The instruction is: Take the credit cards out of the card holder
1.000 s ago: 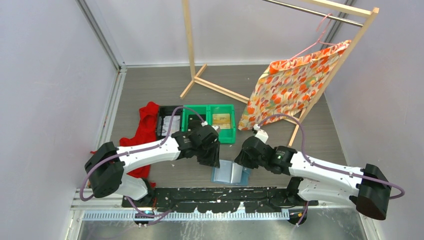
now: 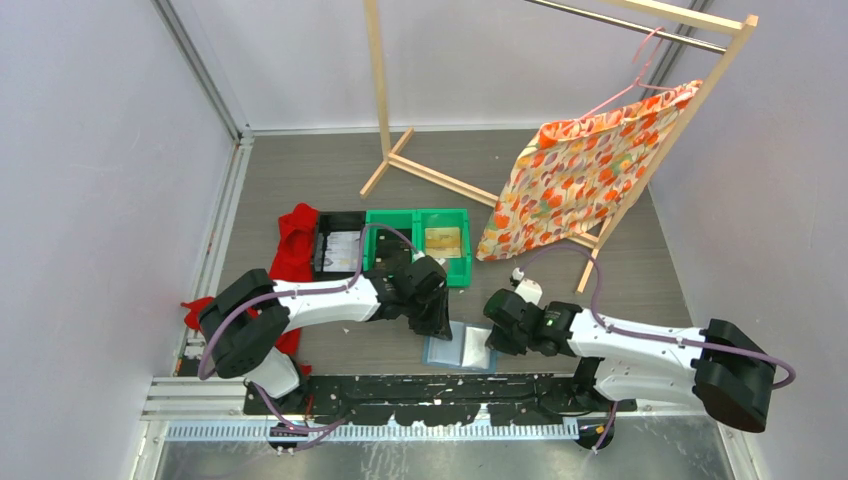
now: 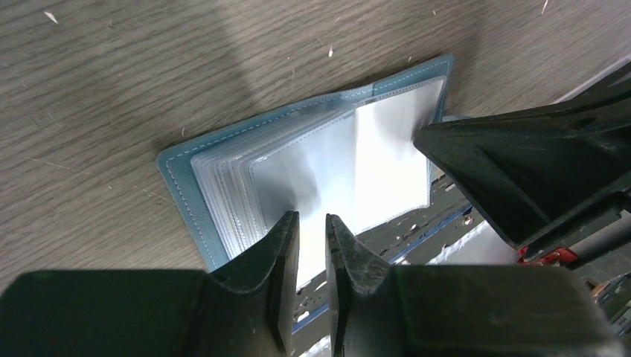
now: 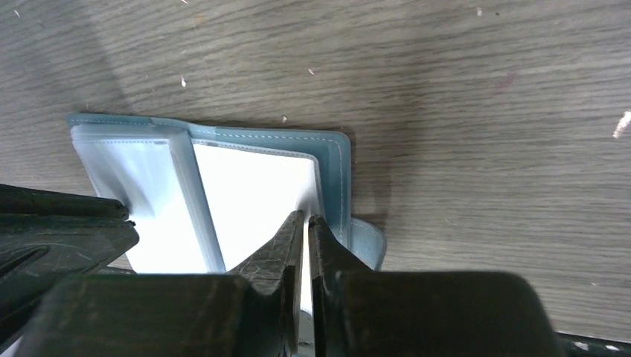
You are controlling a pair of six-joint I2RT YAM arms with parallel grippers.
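Observation:
The blue card holder [image 2: 457, 364] lies open on the table near the front edge. Clear sleeves [image 3: 225, 186] are stacked on its left half, and a white sleeve page [image 4: 253, 197] covers the right half. My left gripper is slightly open above the left sleeves, with nothing held in the narrow gap. At the right edge of the white page, my right gripper is shut, a thin pale strip of that page showing between its fingers. No separate card can be made out in the sleeves.
Behind the holder stand a green box [image 2: 458, 272] with a gold card [image 2: 443, 241] and a black tray [image 2: 325, 268]. Red cloth [image 2: 292, 250] lies at left. A wooden rack [image 2: 440, 178] with patterned cloth [image 2: 590, 165] stands at the back right.
The left gripper has shifted right over the holder's left half. The right gripper has moved a little right and toward the front, to the holder's right edge, and the white page now looks wider.

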